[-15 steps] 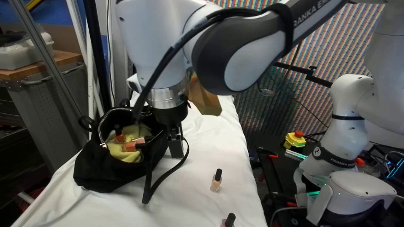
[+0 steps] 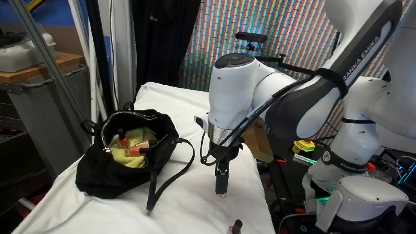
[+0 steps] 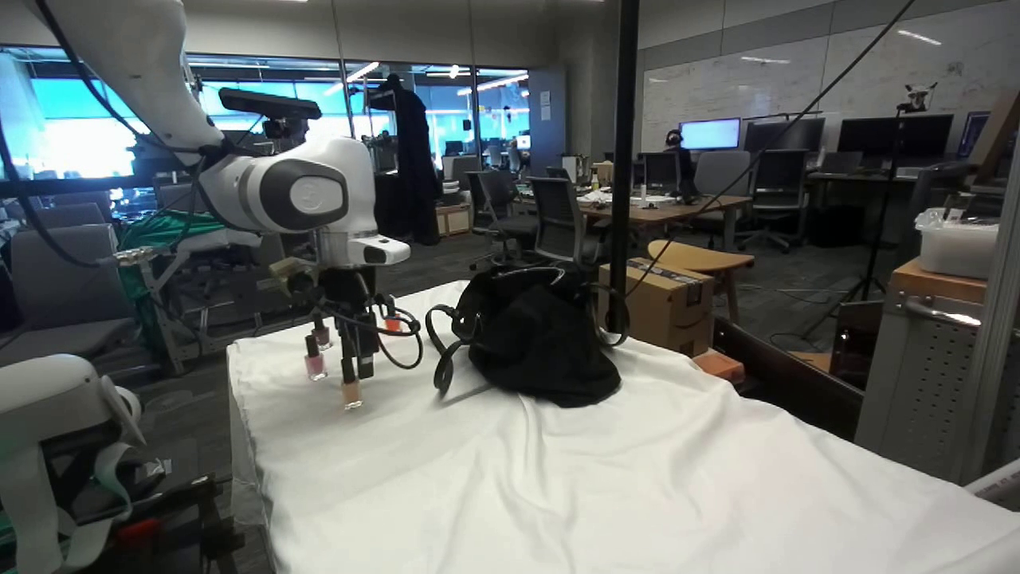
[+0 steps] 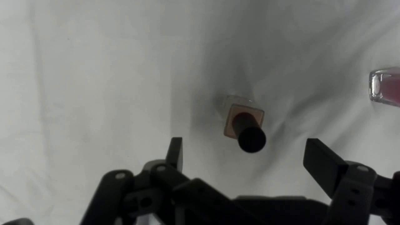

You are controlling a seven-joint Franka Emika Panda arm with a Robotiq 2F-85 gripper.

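A peach nail polish bottle with a black cap (image 4: 245, 122) stands upright on the white cloth, lying between my open fingers in the wrist view and slightly ahead of them. My gripper is wide open and holds nothing. In exterior view 1 the gripper (image 2: 221, 191) covers nearly all of that bottle; only a bit of its base shows. Exterior view 2 has the same bottle (image 3: 351, 391) right by the fingers. The black bag (image 2: 113, 181) sits open to the left, with orange and pink polish bottles on a yellow cloth (image 2: 134, 160) inside it.
A pink bottle (image 2: 235, 227) stands near the front edge in exterior view 1. More bottles, one pink (image 3: 315, 362) and one orange-red (image 3: 393, 320), show near the gripper in exterior view 2. The bag's strap (image 2: 173, 179) trails over the cloth. Much white cloth (image 3: 459, 478) is bare.
The arm has swung away from the bag toward the table's right side and come down over the peach bottle, which stood in plain view before. The bag and its contents look unmoved.
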